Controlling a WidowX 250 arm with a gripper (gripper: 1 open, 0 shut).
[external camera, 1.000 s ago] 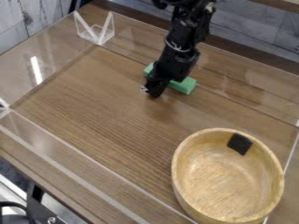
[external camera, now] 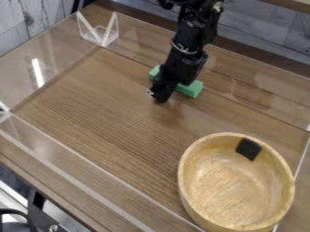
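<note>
My black gripper (external camera: 165, 89) reaches down from the top centre onto a green block (external camera: 188, 87) lying on the wooden table (external camera: 97, 127). Its tip rests at the block's left part, low near the table, and covers some of it. The gripper looks shut; whether anything is between its fingers is too small and dark to tell.
A large tan round bowl (external camera: 233, 186) with a black patch inside its back rim fills the lower right. A clear plastic object with white edges (external camera: 100, 29) stands at the upper left. The left and middle of the table are clear.
</note>
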